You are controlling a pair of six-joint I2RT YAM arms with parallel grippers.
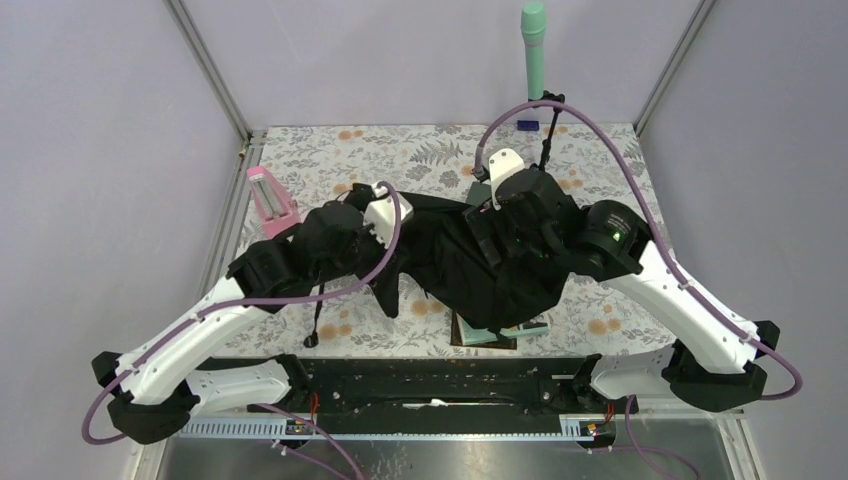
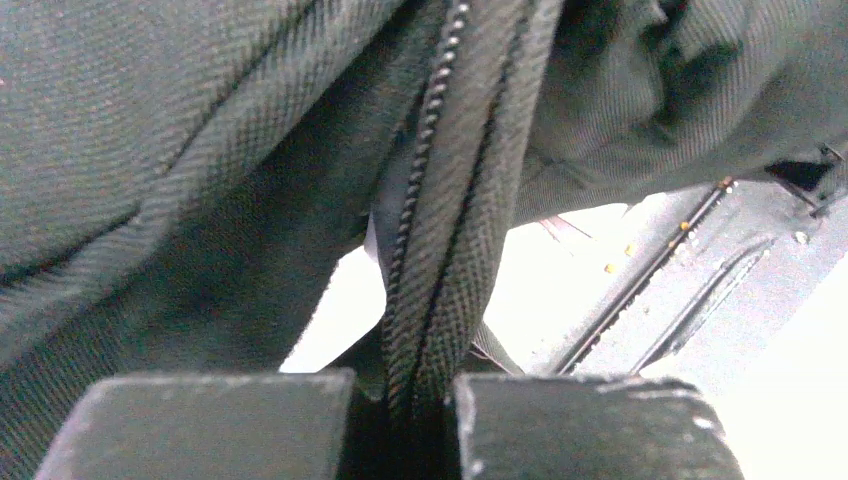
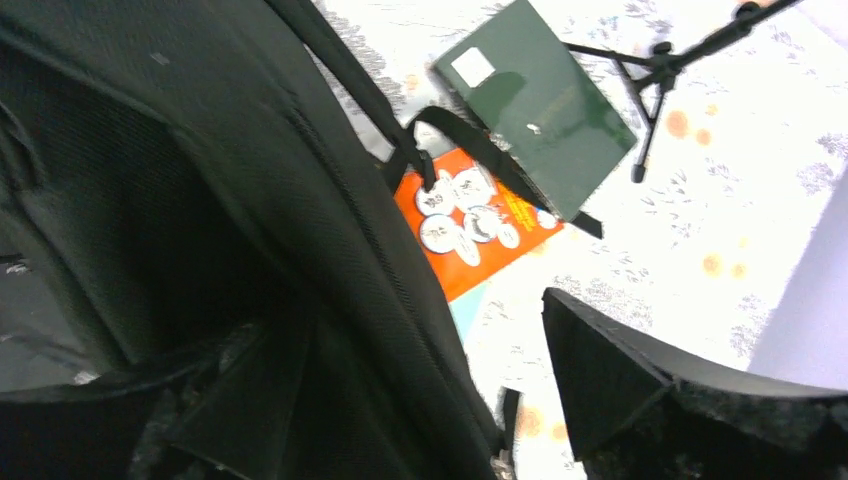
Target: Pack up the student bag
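Black fabric of the student bag [image 1: 450,255] is held up between my two arms in the top view, sagging toward the right. In the left wrist view, my left gripper is shut on the bag's zipped edge [image 2: 440,210], which runs down between the pads. My right gripper stands part open in the right wrist view; a zipped rim of the bag passes between its fingers, clear of the right one. Behind the bag lie a dark green book [image 3: 540,110] and an orange-covered book [image 3: 478,225], partly covered by a strap.
A pink pencil-case-like holder [image 1: 273,203] stands at the left. A pale green book, on a dark brown one, lies partly under the bag near the front edge. A green lamp-like stick [image 1: 533,50] rises on a black tripod [image 3: 665,65] at the back right.
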